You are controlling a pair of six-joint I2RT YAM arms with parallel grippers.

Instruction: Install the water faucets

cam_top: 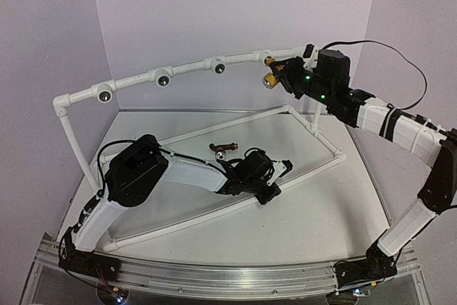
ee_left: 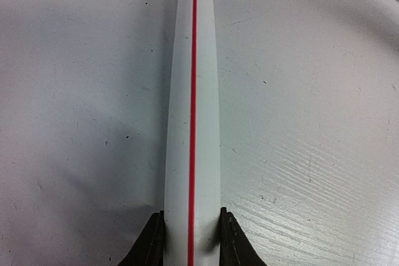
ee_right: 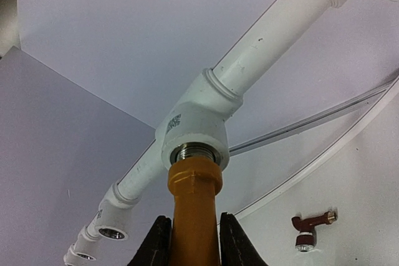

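Observation:
An orange faucet (ee_right: 194,216) is held between the fingers of my right gripper, which is shut on its body. Its inlet end meets the threaded mouth of a white tee socket (ee_right: 198,132), the second from the right on the upper pipe; some metal thread shows between them. From the top view, the right gripper (cam_top: 278,69) and the faucet's yellowish outlet end (cam_top: 270,81) are at that socket. Low down, my left gripper is shut around the frame's white pipe (ee_left: 202,104) with a red stripe. A dark red faucet (cam_top: 223,147) lies on the floor panel.
Several other sockets along the upper pipe (cam_top: 136,79) look empty. The left arm (cam_top: 193,171) stretches across the frame's lower left. The white panel (cam_top: 321,219) at front right is clear.

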